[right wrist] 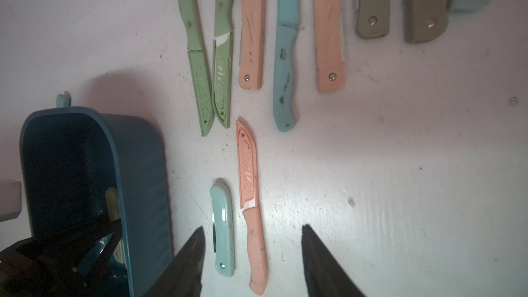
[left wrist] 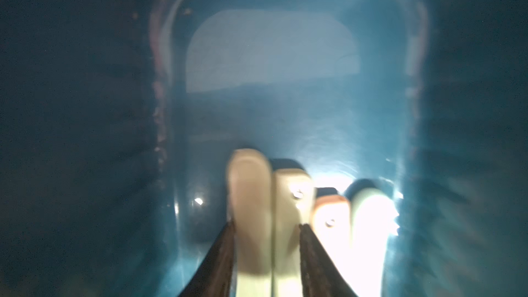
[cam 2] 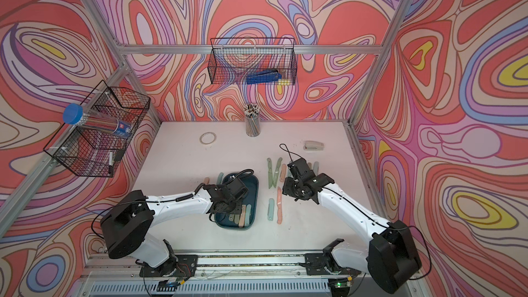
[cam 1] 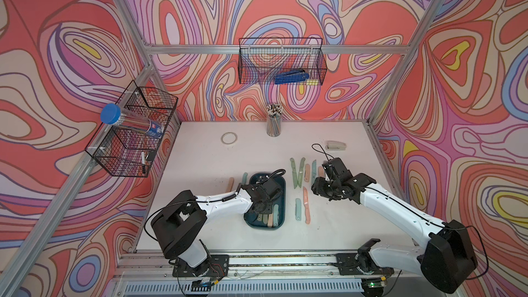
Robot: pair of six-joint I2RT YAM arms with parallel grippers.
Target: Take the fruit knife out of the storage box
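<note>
The dark blue storage box (cam 1: 280, 198) sits at the front middle of the table. My left gripper is down inside it, part open, its fingertips over the folded fruit knives standing side by side at one end: a pale tan knife (left wrist: 250, 181), another beside it, then pink and mint ones. Whether it holds one is unclear. My right gripper hovers open over the table right of the box, above a pink sheathed knife (right wrist: 254, 247) and a light blue folded knife (right wrist: 222, 220).
More green, pink, blue and olive knives (right wrist: 330, 27) lie in a row behind. A pencil holder (cam 1: 274, 121), a ring (cam 1: 228, 133) and a stapler (cam 1: 335, 145) stand toward the back. The front right of the table is mostly clear.
</note>
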